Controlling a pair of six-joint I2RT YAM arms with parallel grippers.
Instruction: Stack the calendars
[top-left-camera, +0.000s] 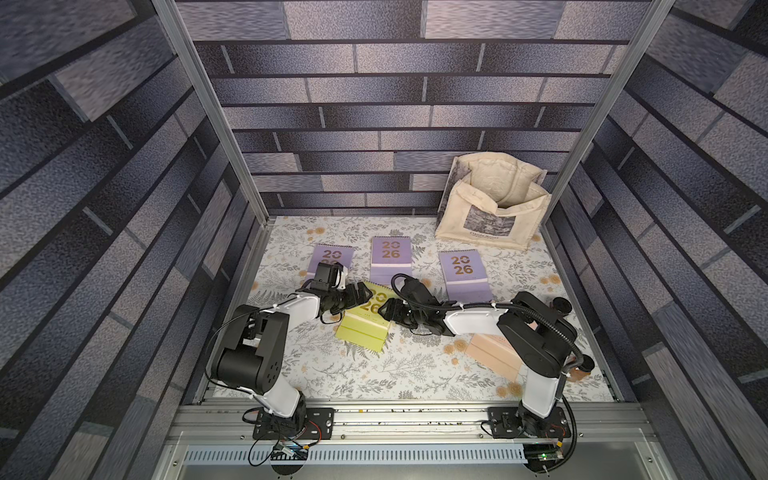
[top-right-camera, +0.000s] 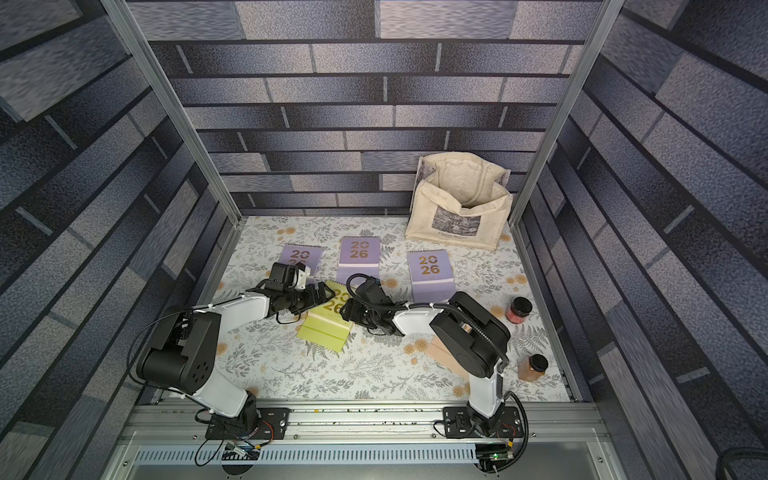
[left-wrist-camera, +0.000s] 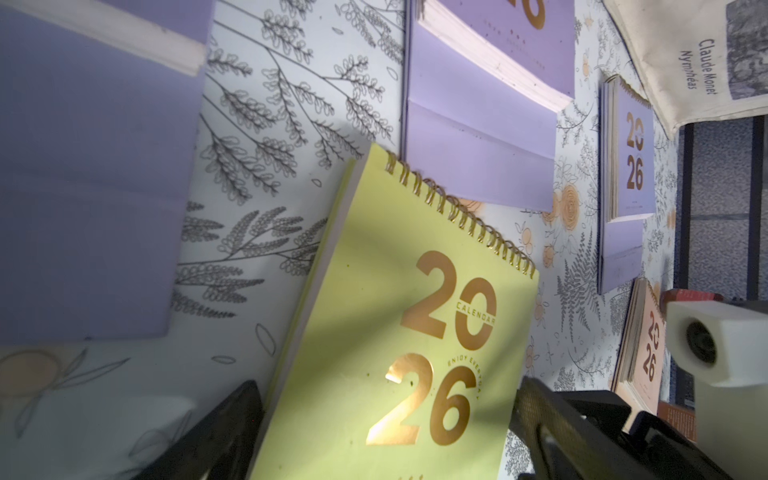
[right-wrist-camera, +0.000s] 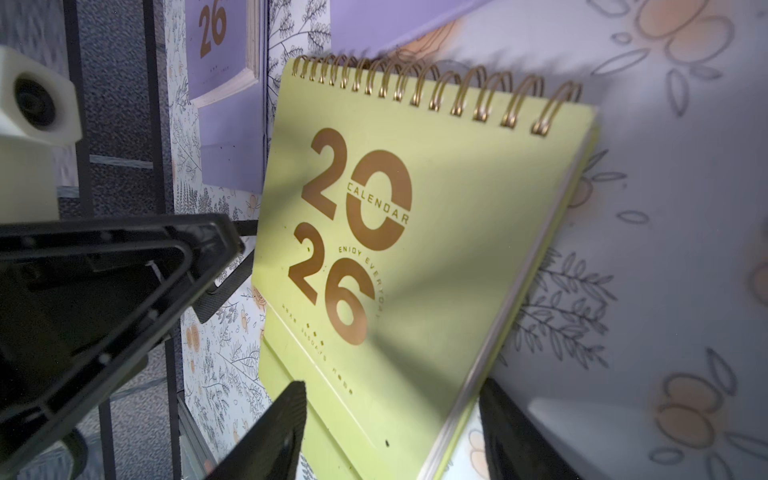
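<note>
A yellow calendar (top-left-camera: 364, 328) lies flat mid-table, with my left gripper (top-left-camera: 360, 292) at its left edge and my right gripper (top-left-camera: 386, 308) at its right side. In the left wrist view the left fingers stand open around the calendar's upper part. In the right wrist view the right fingers are apart, low at the calendar's edge; whether they touch it is unclear. Three lavender calendars lie behind: left (top-right-camera: 297, 257), middle (top-right-camera: 359, 252), right (top-right-camera: 430, 272). A pink calendar (top-left-camera: 492, 356) lies at the front right, partly hidden under the right arm.
A cream canvas bag (top-left-camera: 488, 208) stands at the back right. Two jars, one red (top-right-camera: 518, 312) and one brown (top-right-camera: 532, 368), stand along the right edge. The front left of the table has some free room beside the left arm.
</note>
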